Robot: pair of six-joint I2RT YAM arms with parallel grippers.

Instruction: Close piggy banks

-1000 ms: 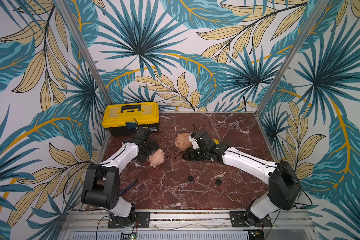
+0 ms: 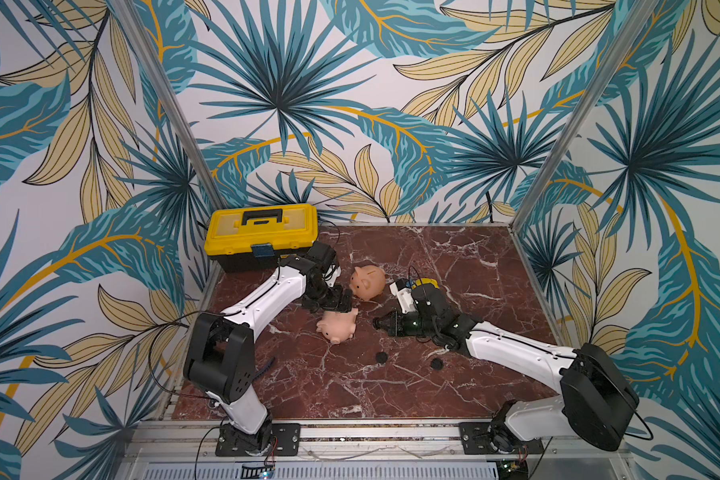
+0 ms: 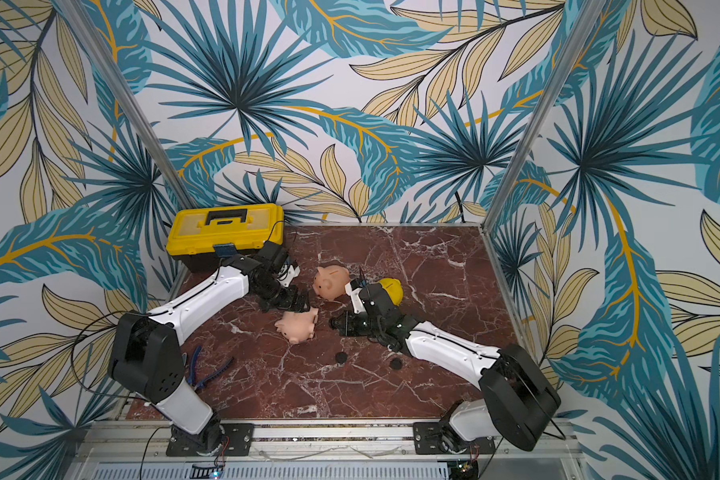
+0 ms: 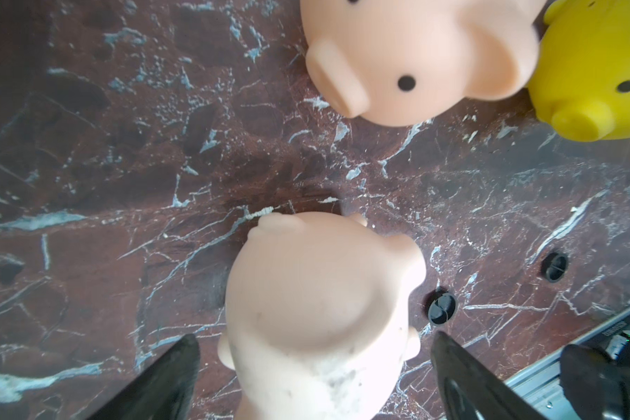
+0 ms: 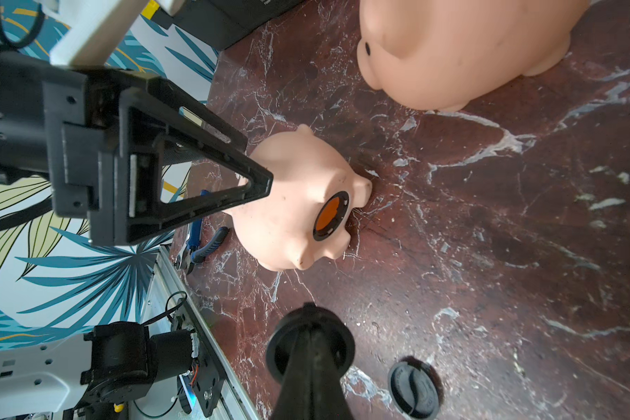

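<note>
A pink piggy bank (image 5: 294,196) lies on its side, its open round belly hole (image 5: 331,215) facing the right wrist camera. Around it my left gripper stands open, a finger on either side; strips of table show between pig and fingertips in the left wrist view. My right gripper is shut on a round black plug (image 5: 276,344), apart from the pig and level with its belly side. A second pink piggy bank (image 2: 367,281) stands behind, and a yellow one (image 4: 595,63) sits beside that.
Two black plugs (image 2: 381,357) (image 2: 437,364) lie loose on the table in front. A yellow toolbox (image 2: 261,229) fills the back left corner. Blue-handled pliers (image 3: 208,369) lie at the left. The front middle and right of the table (image 2: 488,392) are mostly clear.
The left arm has swung right and turned, and the nearer pink pig has shifted right with it. My right gripper has moved slightly right and forward.
</note>
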